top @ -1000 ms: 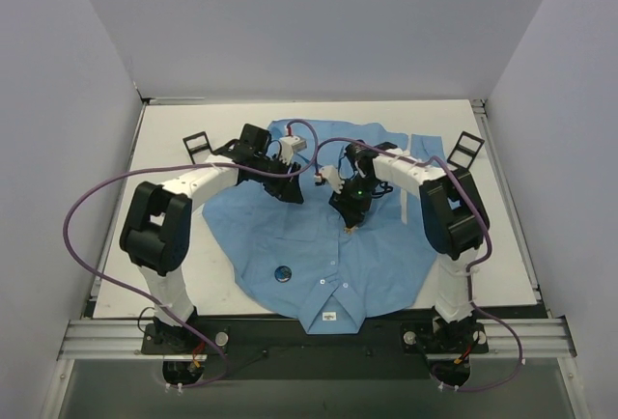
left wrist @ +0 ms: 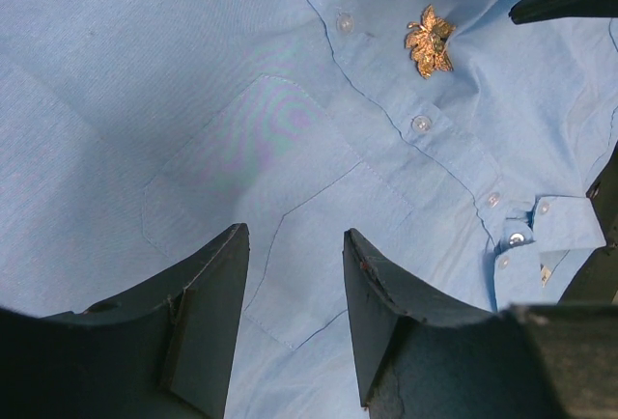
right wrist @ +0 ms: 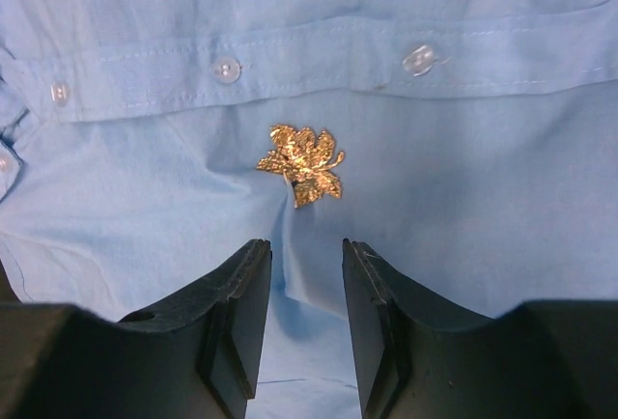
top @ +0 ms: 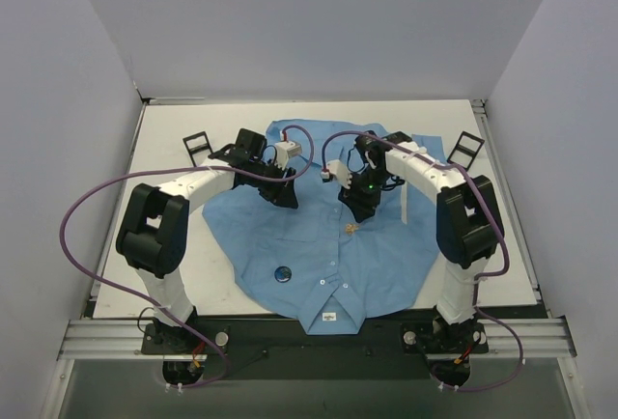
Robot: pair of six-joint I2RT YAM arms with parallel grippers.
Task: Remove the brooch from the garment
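Note:
A gold maple-leaf brooch (top: 351, 229) (left wrist: 428, 41) (right wrist: 299, 161) lies on the light blue button-front shirt (top: 270, 245), beside the button placket, at a small fold in the fabric. My right gripper (top: 361, 209) is just short of the brooch, fingers parted with only shirt visible between them; its tips also show at the top right of the left wrist view. My left gripper (top: 289, 201) hangs open over the shirt's left half, above a pocket, with nothing between its fingers.
The shirt covers most of the white table (top: 157, 139). A small dark round item (top: 283, 273) lies on the shirt's lower left. Dark rectangular frames (top: 465, 150) lie at both sides. Bare table shows along the left and right edges.
My right arm has shifted slightly right, uncovering more of the brooch in the top view. My left arm has moved a little to the left.

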